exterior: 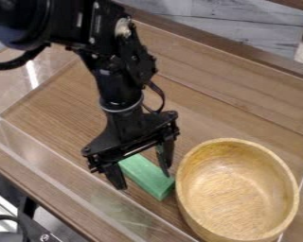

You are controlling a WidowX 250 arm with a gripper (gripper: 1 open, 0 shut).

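Note:
My black gripper (pixel 139 163) is low over the front of the wooden surface, open, its fingers around and just above a green rectangular block (pixel 155 183). The block lies at a slant and is partly hidden by the gripper. A large yellow bowl (pixel 240 203) stands to the right of the block, close beside it.
The wooden table (pixel 223 104) is clear behind the bowl and to the right of my arm. A clear edge strip runs along the front left, with dark cables at the lower left corner. A pale grey board lies beyond the back edge.

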